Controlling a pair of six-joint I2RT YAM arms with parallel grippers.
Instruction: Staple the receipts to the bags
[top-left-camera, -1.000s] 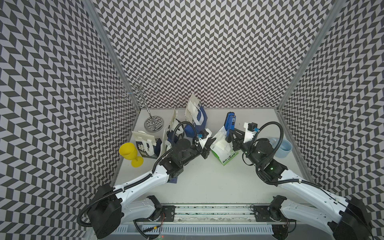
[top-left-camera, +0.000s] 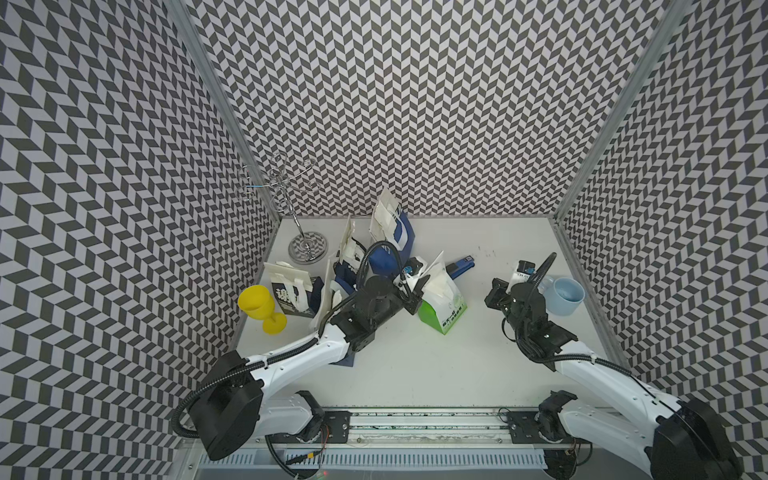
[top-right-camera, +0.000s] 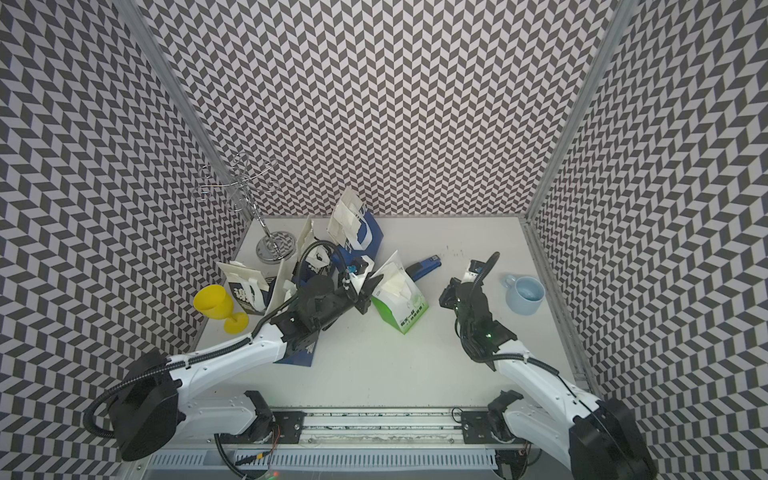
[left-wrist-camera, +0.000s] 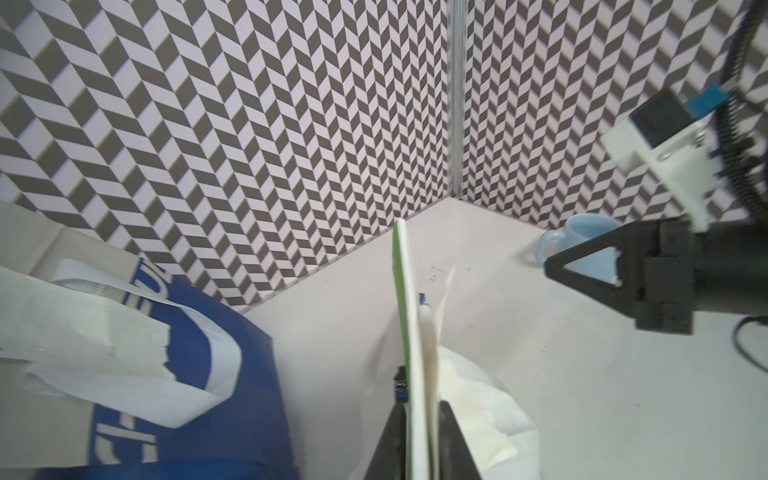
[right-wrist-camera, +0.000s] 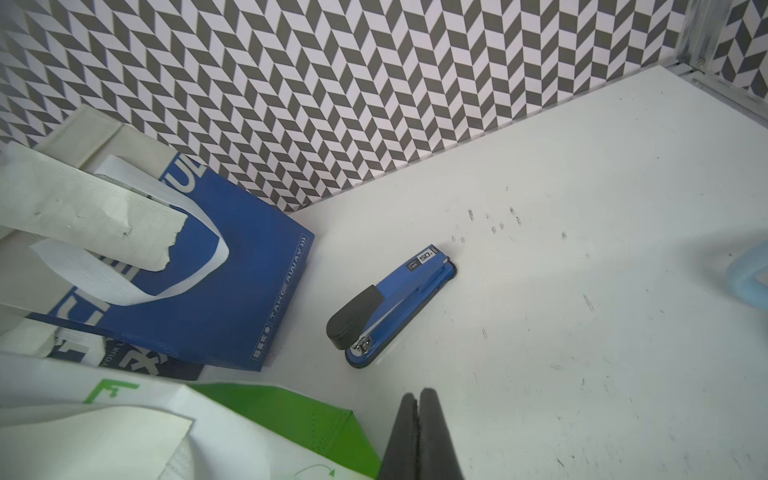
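Observation:
The white-and-green bag (top-left-camera: 442, 300) stands near the table's middle. At its left side, my left gripper has its fingers parted, with the bag's upright top edge between them. A pale paper piece (left-wrist-camera: 478, 424) shows on the bag's far side; I cannot tell whether it is a receipt. Behind the bag, the blue stapler (right-wrist-camera: 392, 305) lies on the table, its black end toward the bag. My right gripper is shut and empty, apart from both stapler and bag. A blue bag (right-wrist-camera: 216, 264) carries a torn paper strip (right-wrist-camera: 96, 204).
More bags (top-left-camera: 294, 289) crowd the left, beside a yellow goblet (top-left-camera: 257, 302) and a metal stand (top-left-camera: 307, 247). A light-blue mug (top-left-camera: 565, 296) sits right of my right gripper. Open table lies in front and at the back right.
My right gripper has moved right, away from the bag and stapler. The stapler, upright beside the bag a second ago, now lies flat behind it. The bag has shifted slightly; the left arm barely.

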